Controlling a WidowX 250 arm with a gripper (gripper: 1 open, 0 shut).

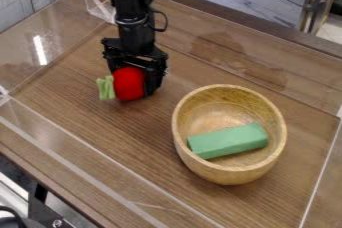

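Observation:
My black gripper [136, 58] is low over the table, left of centre, around a red rounded object [128, 85] with light green leaves [107, 88] at its left, like a toy strawberry or vegetable. The fingertips are dark and partly hidden by the object, so I cannot tell whether they are closed on it.
A wooden bowl [195, 110] sits at the right front with a green block [227, 142] inside. The wooden table [94, 172] is clear at the front left and at the back right. Its edges show at the left and upper right.

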